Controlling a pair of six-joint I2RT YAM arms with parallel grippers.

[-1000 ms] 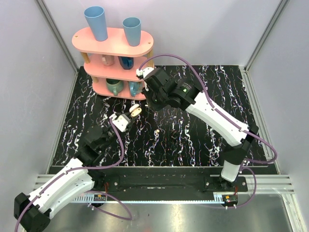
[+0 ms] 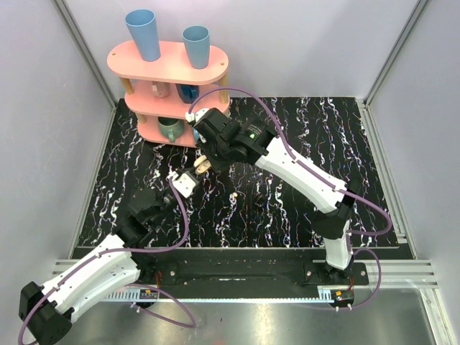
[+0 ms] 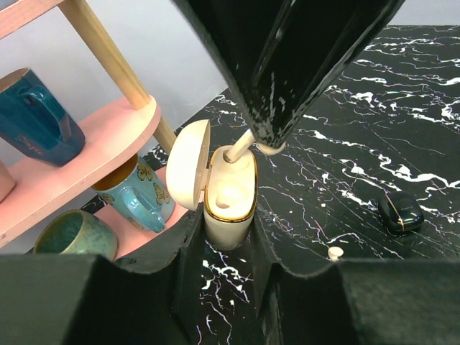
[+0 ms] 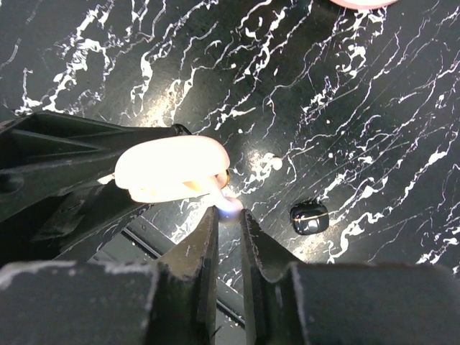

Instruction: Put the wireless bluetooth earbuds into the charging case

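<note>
In the left wrist view the cream charging case [image 3: 233, 188] stands upright with its lid swung out to the left, and my left gripper is shut on its base. Two sockets line its inside; the nearer one is empty. My right gripper is shut on the bulb end of a white earbud [image 4: 228, 205]. The stem of this earbud points down at the far socket, its tip at or in the opening; how deep it sits I cannot tell. A second earbud [image 3: 335, 253] seems to lie on the marble table.
A black glossy case [image 3: 400, 213] rests on the table to the right. At the back left, a pink shelf [image 2: 169, 65] holds cups and mugs, close behind the grippers. The table's right half [image 2: 323, 136] is otherwise free.
My right gripper has carried the earbud left and down, from clear of the case to its far socket. The left gripper still holds the case and has shifted slightly.
</note>
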